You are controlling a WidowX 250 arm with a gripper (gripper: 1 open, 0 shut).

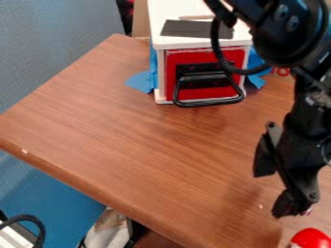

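Note:
My black gripper [287,199] hangs low at the right side of the wooden table, pointing down toward the tabletop; whether its fingers are apart or closed is hard to make out. A red round object [309,240], cut off by the bottom-right edge, lies just below it. At the back stands a white box [173,58] with a red front panel and a black bar handle [207,101], taped down with blue tape [142,80].
The table [116,145] is bare across its middle and left. Its left edge borders a grey wall and blue surface [39,184]. Cables and clutter sit beyond the bottom-left edge. The arm's cable loops over the box.

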